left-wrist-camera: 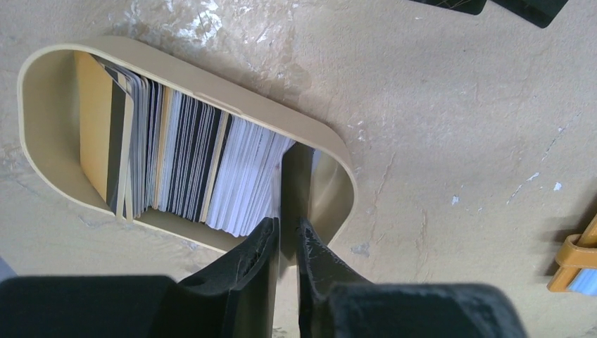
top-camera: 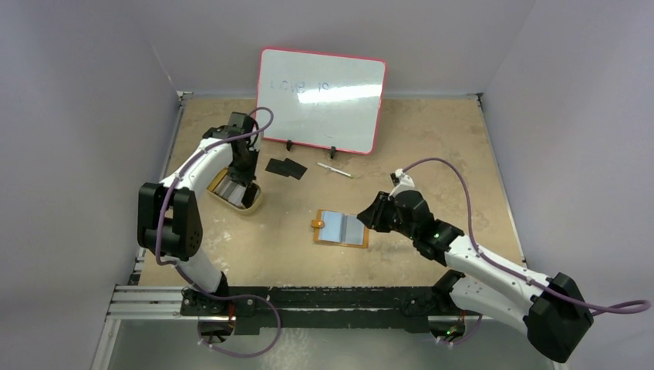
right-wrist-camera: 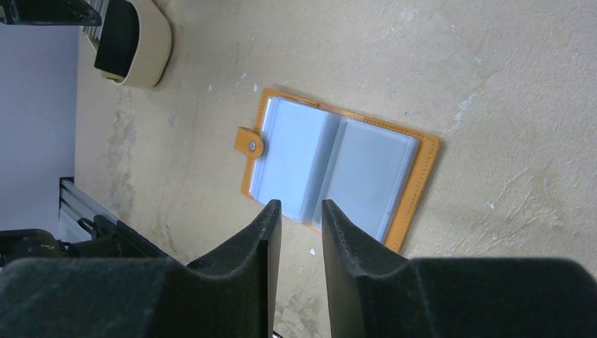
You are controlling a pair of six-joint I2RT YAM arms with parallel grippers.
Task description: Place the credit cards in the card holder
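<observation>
A beige oval bin (left-wrist-camera: 169,70) at the left of the table holds a row of standing cards (left-wrist-camera: 246,176). A dark card (left-wrist-camera: 296,179) leans apart from them at the bin's right end. My left gripper is over this end, its fingers parted slightly around the dark card's line; contact is unclear. An open tan card holder (right-wrist-camera: 415,190) with pale blue sleeves lies flat at the table's middle front. To its right, my right gripper (top-camera: 367,221) hovers, its fingers apart and empty. Two black cards (top-camera: 286,168) lie together on the table to the right of the bin.
A whiteboard (top-camera: 320,100) with a pink frame stands at the back. In front of it lies a white pen (top-camera: 335,169). Bare table (top-camera: 432,146) spreads over the right and back right.
</observation>
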